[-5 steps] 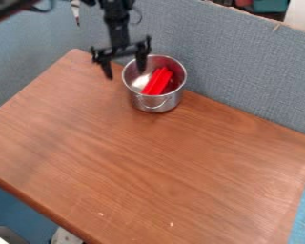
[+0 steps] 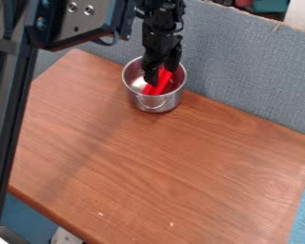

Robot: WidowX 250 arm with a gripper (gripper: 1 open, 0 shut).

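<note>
A steel pot [image 2: 155, 102] stands near the back edge of the wooden table. My black gripper [image 2: 162, 68] reaches down into it from above, its fingers around the upper part of a red object [image 2: 154, 88] lying inside. The frame does not show clearly whether the fingers are closed on that object.
The wooden tabletop [image 2: 155, 172] is bare in the middle and front. A grey padded wall [image 2: 244, 76] runs along the back. A light blue strip [image 2: 301, 214] lies at the right edge.
My gripper has descended from above the pot's rim into the pot, over the red object. The arm now covers more of the upper left of the view. The pot has not visibly moved.
</note>
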